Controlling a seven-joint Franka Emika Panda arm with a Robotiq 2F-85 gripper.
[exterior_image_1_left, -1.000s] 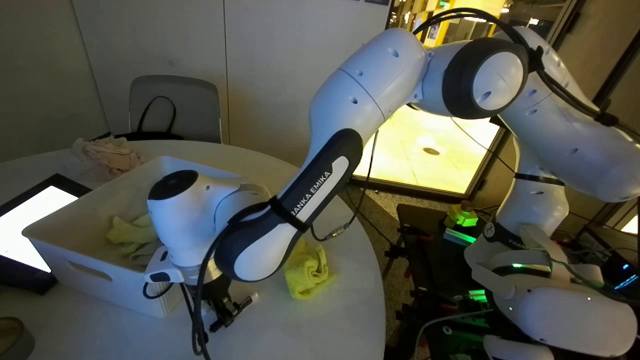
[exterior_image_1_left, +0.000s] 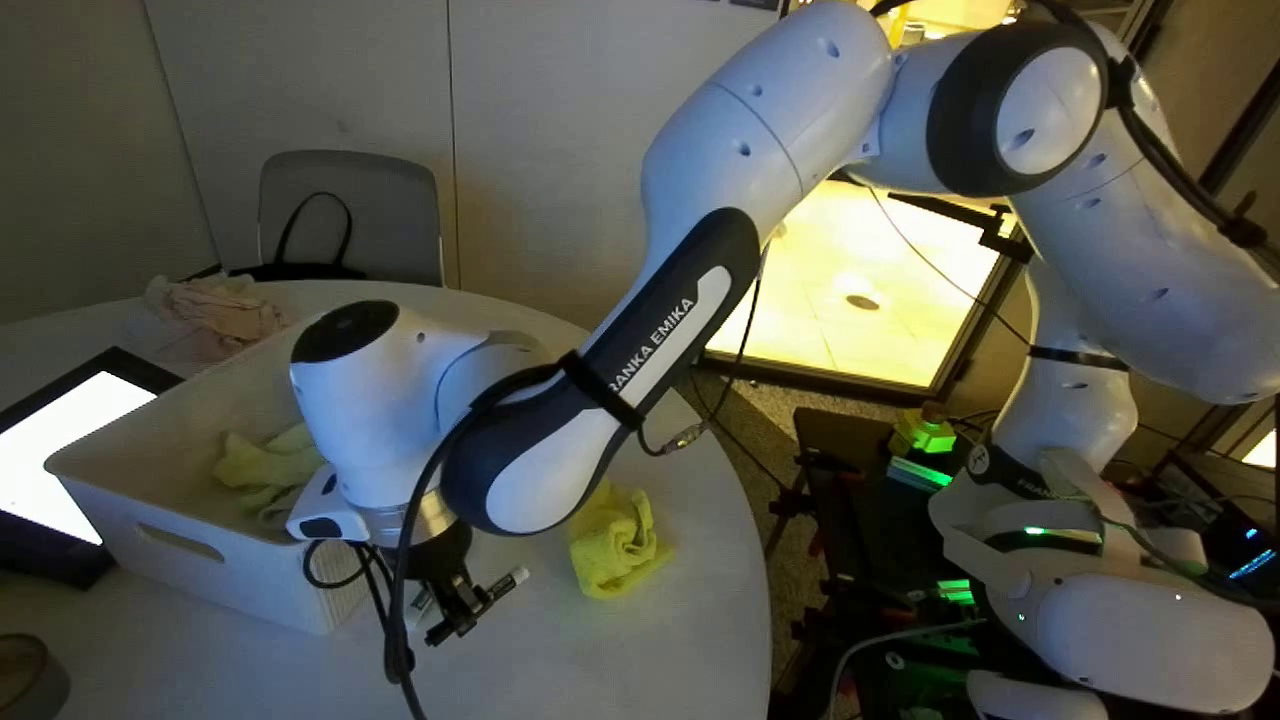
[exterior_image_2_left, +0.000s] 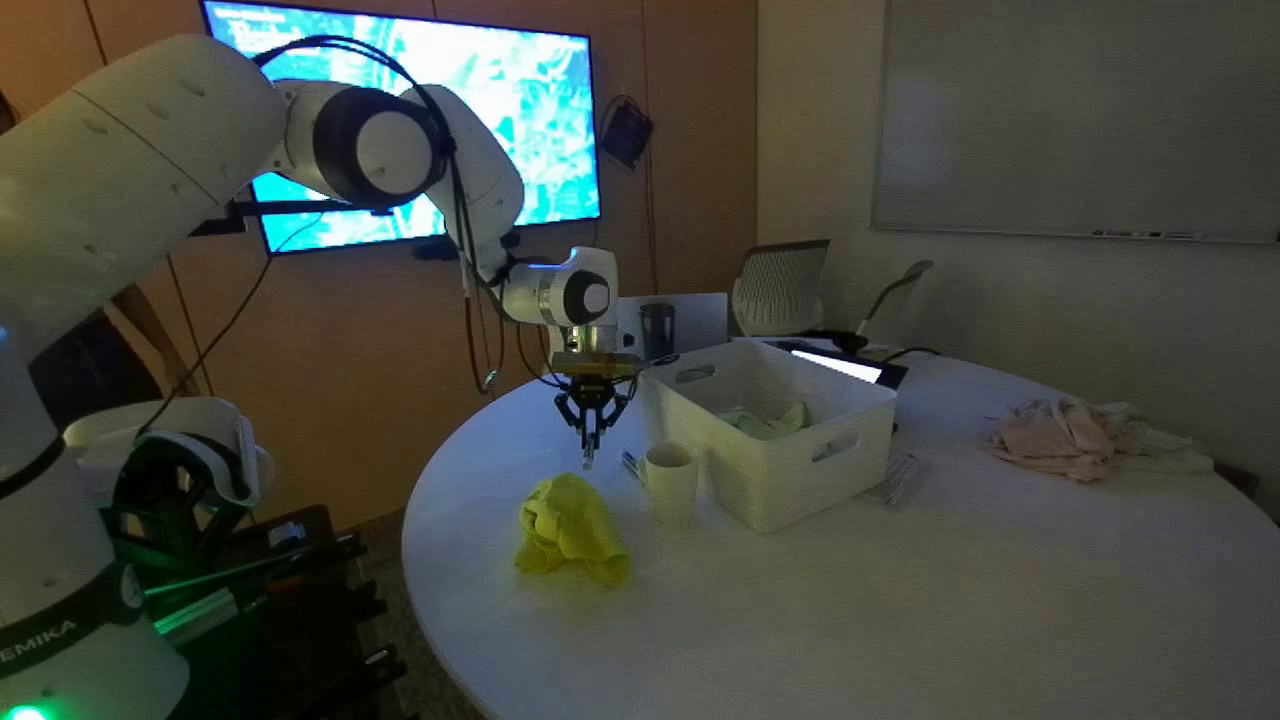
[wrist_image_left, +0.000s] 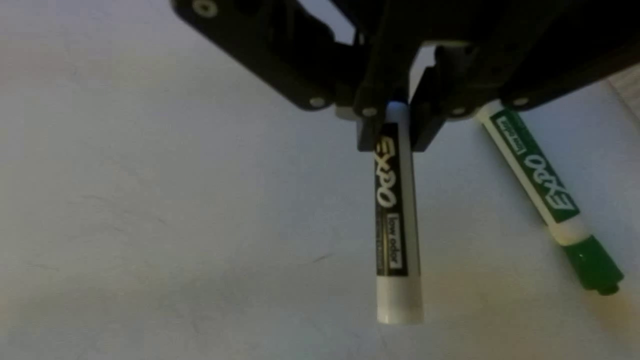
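Note:
In the wrist view, my gripper is shut on a black-labelled white Expo marker (wrist_image_left: 399, 240), whose white end sticks out from the fingers. The same marker (exterior_image_1_left: 510, 581) juts from the gripper (exterior_image_1_left: 462, 612) in exterior view 1, above the table. A green-capped marker (wrist_image_left: 543, 174) lies at the right of the wrist view, apart from the held one and partly hidden by the gripper. In exterior view 2 the gripper (exterior_image_2_left: 589, 438) hangs over the table, behind the yellow cloth and the white mug (exterior_image_2_left: 671, 484).
A white bin (exterior_image_2_left: 828, 486) with cloth inside stands beside the mug. The crumpled yellow cloth (exterior_image_2_left: 570, 528) lies near the table's edge. Pinkish cloths (exterior_image_2_left: 1062, 440) and a lit screen (exterior_image_1_left: 78, 444) sit farther off. The table's front part (exterior_image_2_left: 876, 624) is clear.
The arm has risen a little, and the gripper has lifted with the marker still in it. The cloths and bin have not moved.

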